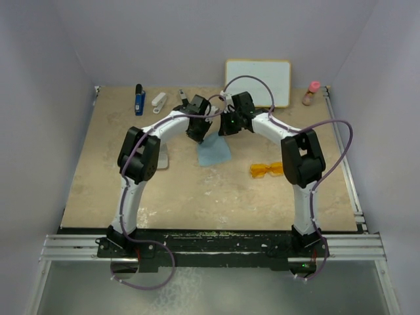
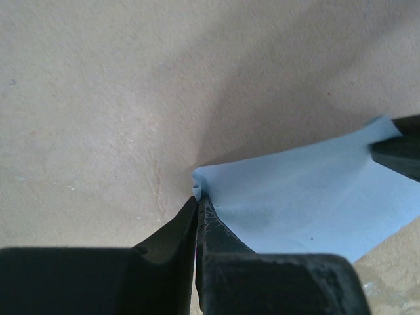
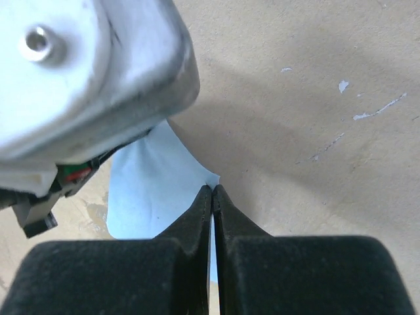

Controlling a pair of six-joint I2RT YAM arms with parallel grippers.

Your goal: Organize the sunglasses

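A light blue cloth (image 1: 213,151) lies on the middle of the table, with both grippers at its far corners. In the left wrist view my left gripper is shut on one corner of the cloth (image 2: 302,203). In the right wrist view my right gripper is shut on another corner of the cloth (image 3: 157,184). Orange sunglasses (image 1: 266,169) lie on the table to the right, beside the right arm.
A whiteboard (image 1: 258,77) stands at the back. A blue object (image 1: 140,100), a white object (image 1: 159,102), a pink-capped bottle (image 1: 310,93) and a grey item (image 1: 163,157), partly hidden, lie around. The front middle is clear.
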